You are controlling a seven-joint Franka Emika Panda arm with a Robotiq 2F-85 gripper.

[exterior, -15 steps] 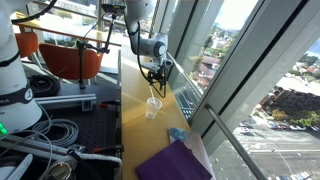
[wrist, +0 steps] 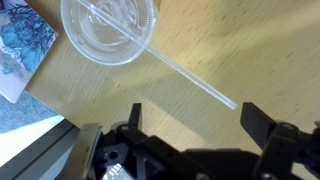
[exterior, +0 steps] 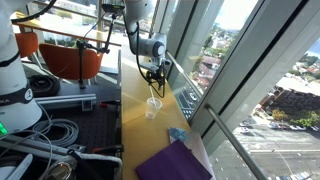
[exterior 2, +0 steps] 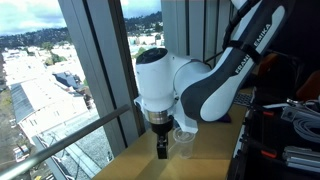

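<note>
A clear plastic cup [wrist: 108, 28] stands on the wooden table. A pale translucent straw [wrist: 190, 75] leans out of it, and its free end reaches toward the right finger in the wrist view. My gripper is open, with only table showing between its fingertips. The straw's end is beyond that gap, near the right fingertip; touching cannot be told. In exterior view 2 the gripper [exterior 2: 160, 145] points down just left of the cup [exterior 2: 184, 142]. Exterior view 1 has the gripper [exterior: 157, 84] behind the cup [exterior: 153, 108].
A blue patterned packet [wrist: 24, 45] lies beside the cup, near the window-side table edge. Farther along the table is a purple flat item [exterior: 172, 162]. Tall windows [exterior: 190, 50] border one side; black equipment and cables [exterior: 60, 130] crowd the other. Bare table lies around the cup.
The gripper has shifted only slightly near the cup over the last second. The cup and the things on the table have stayed in place.
</note>
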